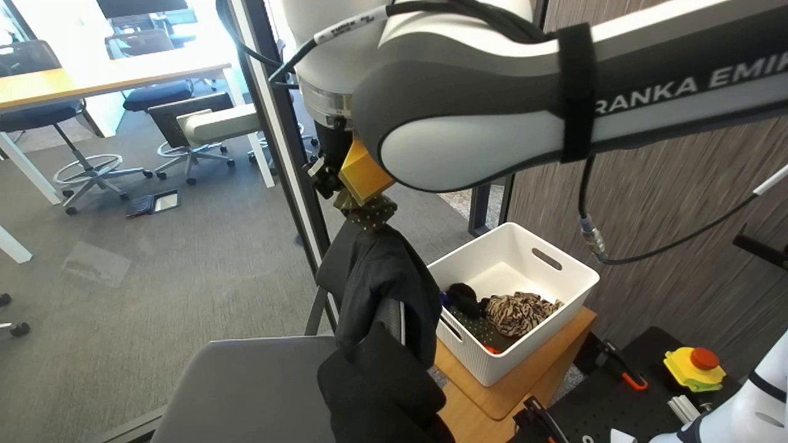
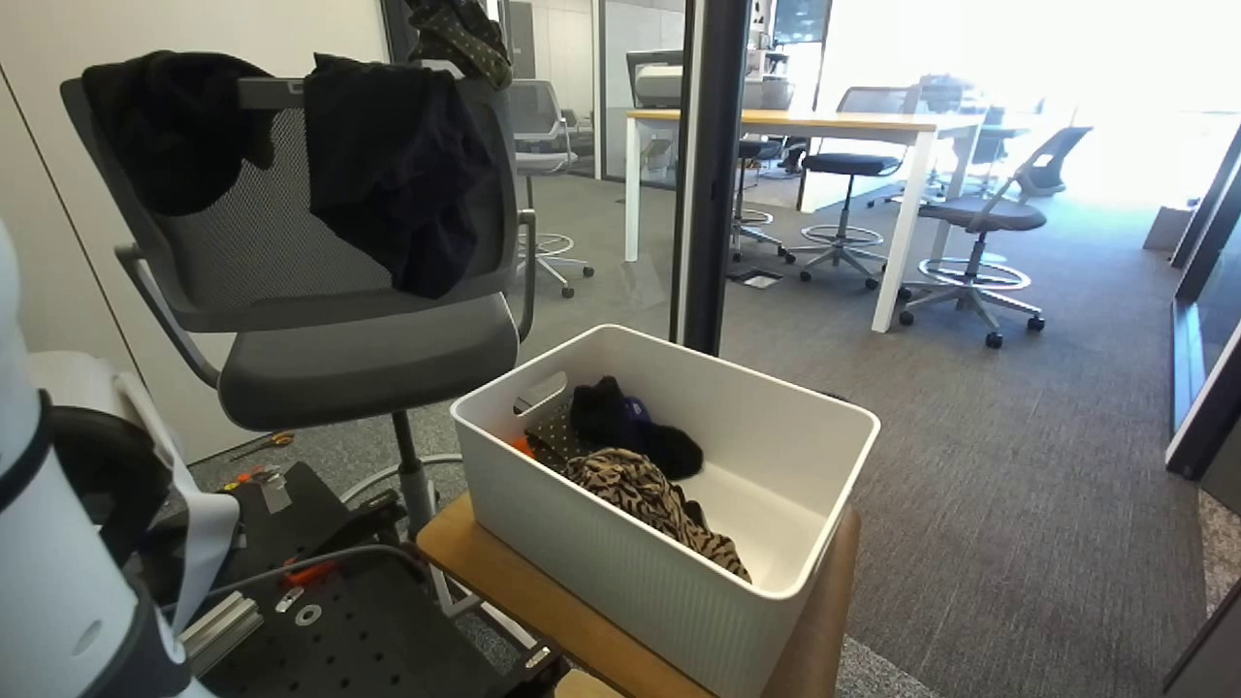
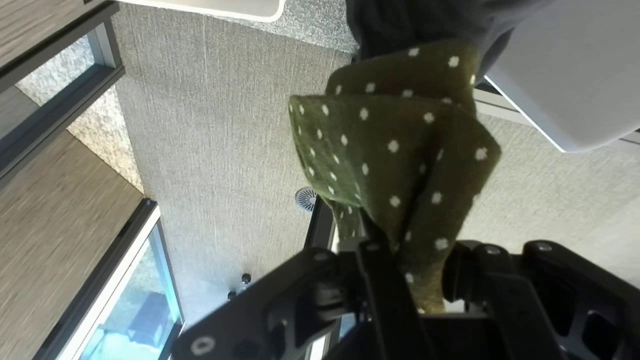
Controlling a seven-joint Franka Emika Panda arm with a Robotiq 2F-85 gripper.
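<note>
A green cloth with pale dots (image 3: 390,144) is pinched in my gripper, which is shut on its lower bunched part in the wrist view. In exterior view 1 the same cloth (image 1: 365,210) hangs from the gripper just above the chair's backrest; whether it touches the dark garment there I cannot tell. Black clothing (image 1: 391,295) drapes over that backrest, and exterior view 2 shows two black pieces, one at the left (image 2: 175,128) and one at the right (image 2: 401,174).
The white basket (image 1: 550,284) stands on a wooden stool (image 1: 510,387) beside the chair, holding leopard-print cloth (image 1: 517,314), black items and dotted cloth. Its far end is bare. A dark window post (image 2: 706,174) rises behind.
</note>
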